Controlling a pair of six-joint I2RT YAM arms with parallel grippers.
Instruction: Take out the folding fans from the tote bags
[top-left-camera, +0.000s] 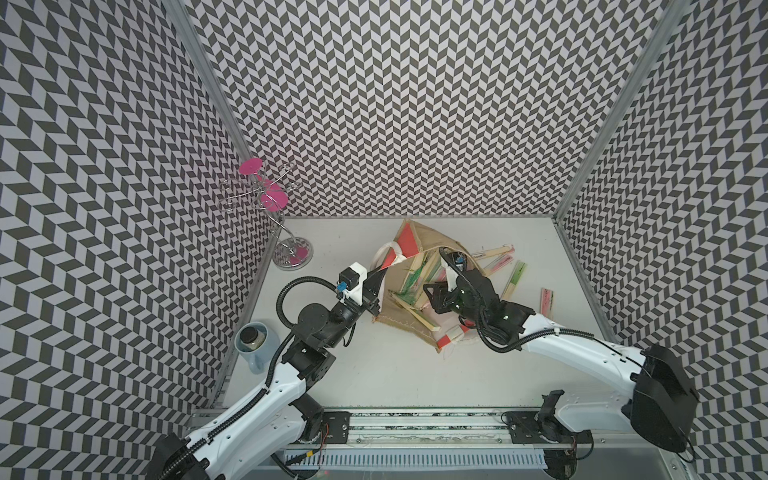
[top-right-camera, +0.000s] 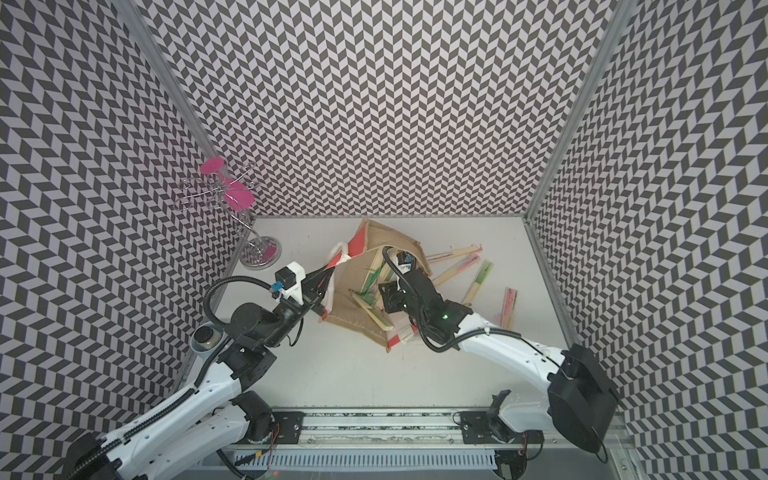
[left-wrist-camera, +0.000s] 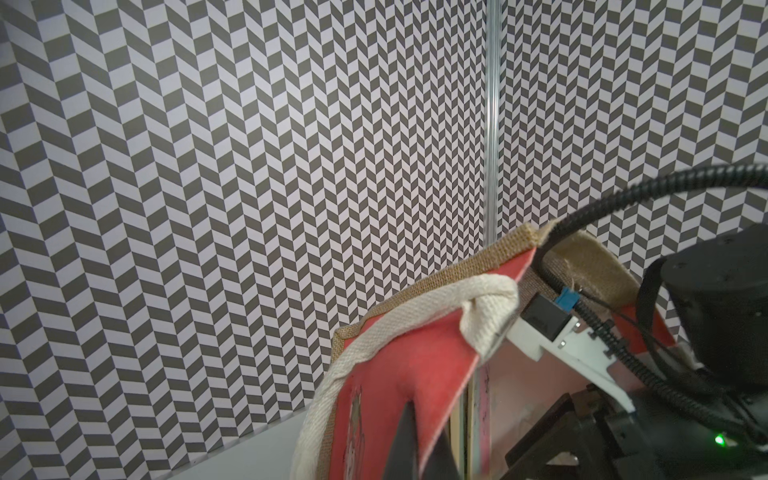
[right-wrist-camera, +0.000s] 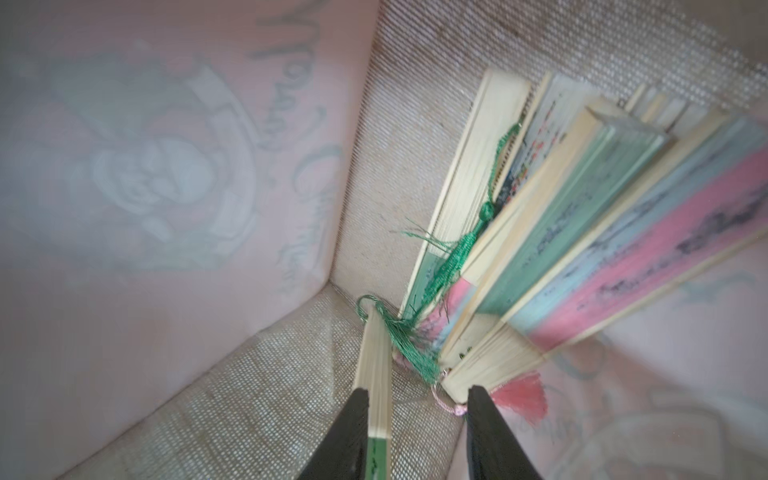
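A burlap tote bag (top-left-camera: 392, 318) with red sides and white handles has its mouth spread. My left gripper is shut on the edge of its red side, below the knotted handle. Reaching into the bag, my right gripper has its fingers apart. In the right wrist view, one folding fan (right-wrist-camera: 374, 360) with a green end lies alongside the left finger, at the side of the gap. A cluster of several fans, including a green one (right-wrist-camera: 552, 216) and a pink-blue one (right-wrist-camera: 664, 248), leans in the bag's corner, with green tassels (right-wrist-camera: 456, 264).
Several fans lie on the table right of the bag, including a green-tipped fan (top-left-camera: 514, 280) and a red-and-white one (top-left-camera: 546, 301). A metal stand with pink discs (top-left-camera: 293, 253) and a blue mug (top-left-camera: 254, 344) stand at left. The front table is clear.
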